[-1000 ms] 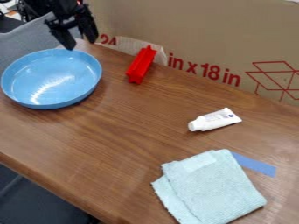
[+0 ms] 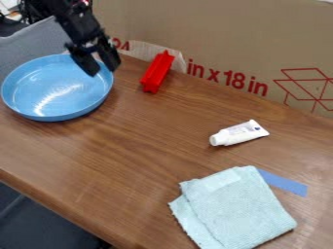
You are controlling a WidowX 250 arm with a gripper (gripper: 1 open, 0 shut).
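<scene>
My black gripper (image 2: pixel 99 64) hangs open at the top left, over the back edge of a blue round tray (image 2: pixel 55 105). Nothing shows between its fingers. A red object (image 2: pixel 156 72) lies to the right of it, near the cardboard backdrop. A white tube (image 2: pixel 239 133) lies at the middle right, and a folded pale-blue cloth (image 2: pixel 232 209) rests at the front right.
A cardboard box wall (image 2: pixel 235 39) runs along the back. A strip of blue tape (image 2: pixel 283 182) is on the wooden table beside the cloth. The middle of the table is clear.
The gripper came down from above toward the tray and has since shifted slightly right. The objects on the table look unmoved.
</scene>
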